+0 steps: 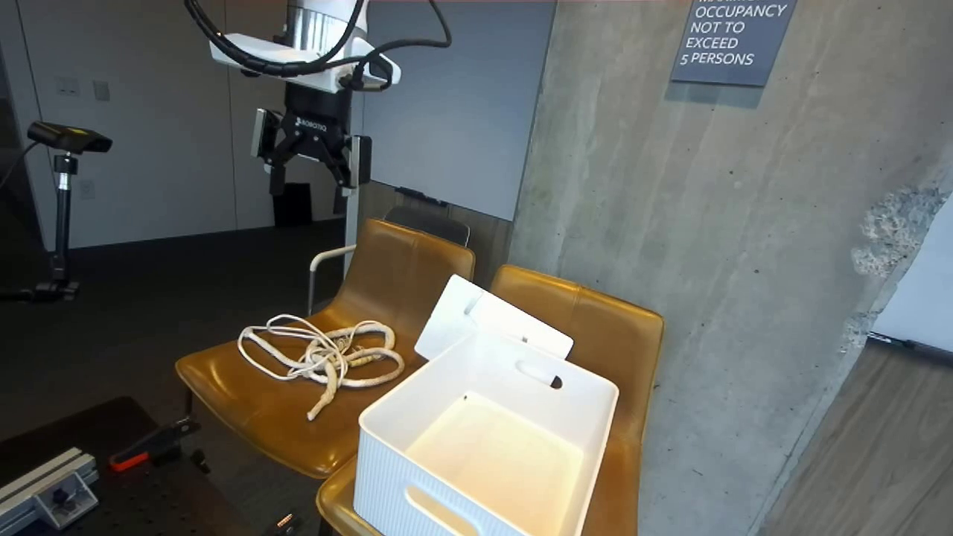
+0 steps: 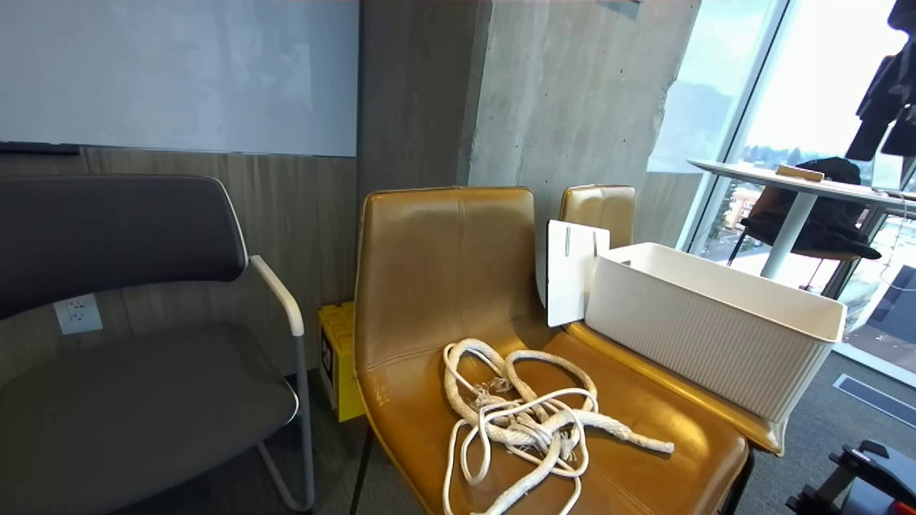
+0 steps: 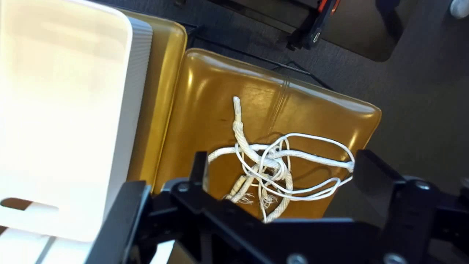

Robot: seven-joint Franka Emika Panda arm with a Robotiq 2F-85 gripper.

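Note:
A tangled bundle of white rope (image 1: 330, 359), thick twisted strands mixed with a thinner cord, lies on the seat of the brown chair (image 2: 444, 266). High above that chair hangs my gripper (image 1: 308, 192), open and empty. From the wrist, the rope (image 3: 274, 163) appears below and between the spread fingers, well apart from them. An open white bin (image 1: 496, 429) rests on the neighbouring brown chair (image 1: 581, 313). No contents show inside it.
A white panel (image 2: 571, 270) stands behind the bin, against the chair back. A grey armchair (image 2: 146, 343) is beside the rope's chair. A dark table (image 1: 134, 482) with a clamp and metal profile sits at the front left. The air between gripper and rope is clear.

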